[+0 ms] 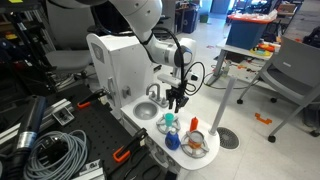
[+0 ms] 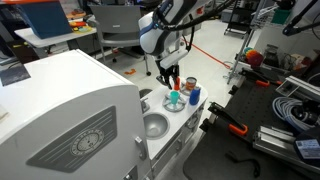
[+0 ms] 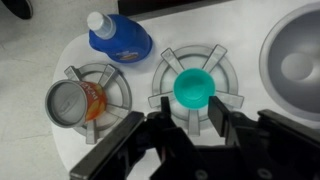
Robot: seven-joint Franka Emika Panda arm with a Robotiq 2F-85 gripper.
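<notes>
In the wrist view my gripper reaches in from the bottom edge, its two dark fingers apart and nothing held between them. A teal cup (image 3: 194,88) lies just beyond the fingertips, sitting on a grey burner plate. In exterior view 1 the gripper (image 1: 175,104) hangs above the white counter, behind and slightly right of the teal cup (image 1: 169,118). A slim red object (image 1: 195,123) stands to its right, near an orange pot (image 1: 196,137); the red object does not show in the wrist view.
A blue bottle (image 3: 122,38) with a white cap stands near the pot (image 3: 75,102), which sits on a second burner. A round grey sink bowl (image 1: 146,111) and faucet (image 1: 155,92) occupy the counter's left. A grey post (image 1: 220,100) rises behind the counter.
</notes>
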